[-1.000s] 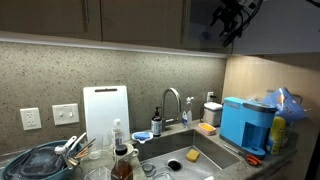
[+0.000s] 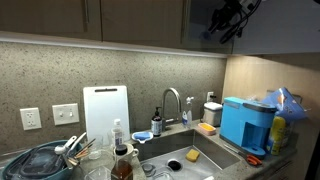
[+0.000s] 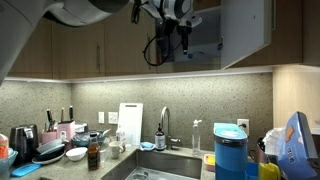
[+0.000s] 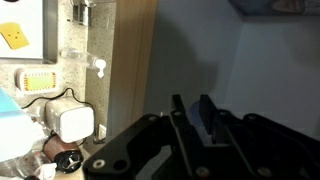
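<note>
My gripper (image 3: 183, 48) is raised high at the open upper cabinet (image 3: 205, 48), over the right part of the counter. In the wrist view the dark fingertips of the gripper stand a little apart against the grey cabinet interior. A small bluish thing (image 4: 196, 118) shows between and behind them, too dim to name. Whether the fingers touch it cannot be told. In exterior view 1 the gripper (image 2: 217, 26) is at the upper right, partly lost against the dark cabinet.
The open cabinet door (image 3: 240, 42) stands close to the arm's right. Below are the sink (image 2: 185, 158), a tall faucet (image 2: 172, 103), a blue coffee maker (image 2: 245, 123) and a soap bottle (image 2: 156, 122). A dish rack (image 2: 40, 162) sits at the left.
The hand has shifted slightly at the cabinet in exterior view 1. The counter and its objects look the same.
</note>
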